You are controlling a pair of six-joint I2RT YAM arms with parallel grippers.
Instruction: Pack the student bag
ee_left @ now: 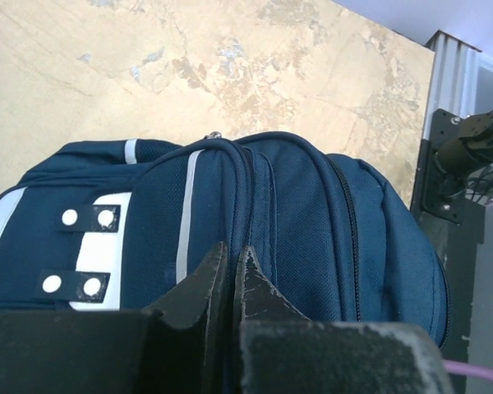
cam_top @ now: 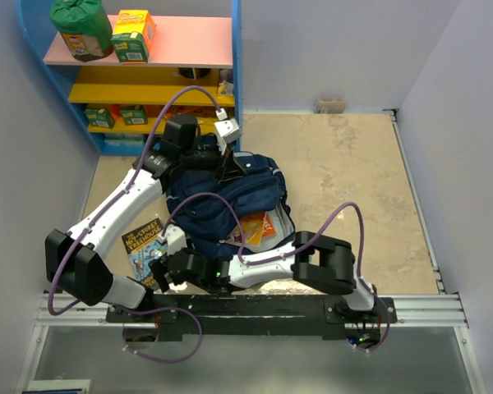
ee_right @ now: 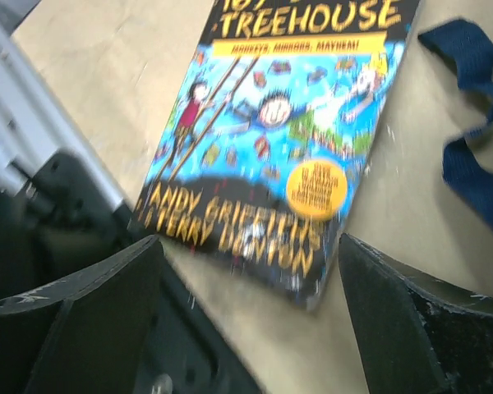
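Observation:
The navy backpack [cam_top: 246,189] lies on the tabletop, unzipped at its lower right, showing orange items inside. My left gripper [cam_top: 228,171] is shut on the backpack's fabric edge, seen as piped cloth between its fingertips in the left wrist view. A Treehouse book [cam_top: 144,242] with a blue cover lies flat left of the bag; in the right wrist view the book [ee_right: 271,148] fills the middle. My right gripper is open over the book's lower end, its two fingers apart at either side.
A blue shelf unit [cam_top: 148,41] at the back holds boxes and a green bag. A navy strap [ee_right: 468,74] lies right of the book. Bare table [cam_top: 345,180] is free on the right; metal rails run along the front edge.

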